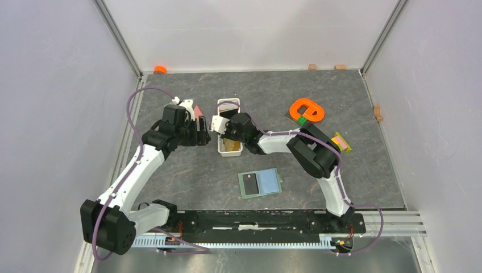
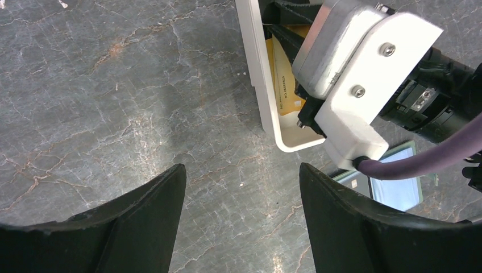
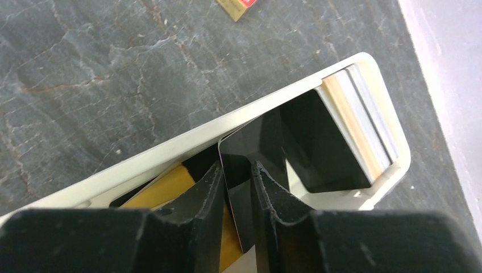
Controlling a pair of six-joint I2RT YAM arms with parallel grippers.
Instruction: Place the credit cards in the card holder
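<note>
A white tray [image 1: 230,153] holds the cards near the middle of the table. Inside it, in the right wrist view, a black card [image 3: 244,142] leans tilted, another black card [image 3: 324,145] lies beyond it, and a yellow card [image 3: 165,187] sits at the near side. White and tan cards [image 3: 355,114] stand packed at one end. My right gripper reaches into the tray, fingers partly apart on either side of the leaning black card; firm contact does not show. Left of the tray my left gripper is open and empty. The card holder [image 1: 260,183] lies flat toward the front, with black and blue halves.
An orange ring-shaped object [image 1: 307,110] and a yellow-and-pink block [image 1: 341,142] lie on the right. A pink object [image 1: 198,111] is beside my left gripper. Free table surrounds the card holder.
</note>
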